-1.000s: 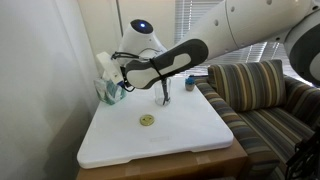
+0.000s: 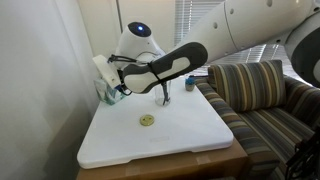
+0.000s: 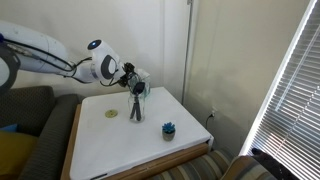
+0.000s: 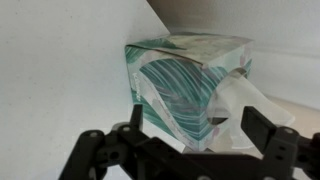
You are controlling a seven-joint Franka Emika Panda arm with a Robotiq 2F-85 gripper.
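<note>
A tissue box (image 4: 180,85) with a green leaf pattern and a white tissue (image 4: 245,105) sticking out fills the middle of the wrist view. My gripper is open, its two dark fingers spread apart at the bottom of that view, with the box beyond them. In exterior view 1 the tissue box (image 2: 110,93) stands at the table's far left corner by the wall, partly hidden by the arm. Whether the fingers touch the box cannot be told.
On the white table (image 2: 165,145) are a yellowish round piece (image 2: 147,120), a clear container (image 3: 137,106) holding something dark, and a small potted plant (image 3: 168,130). A striped sofa (image 2: 250,90) stands alongside. The table's front is clear.
The arm's wrist and gripper have dipped very slightly near the tissue box. The objects on the table have not visibly moved.
</note>
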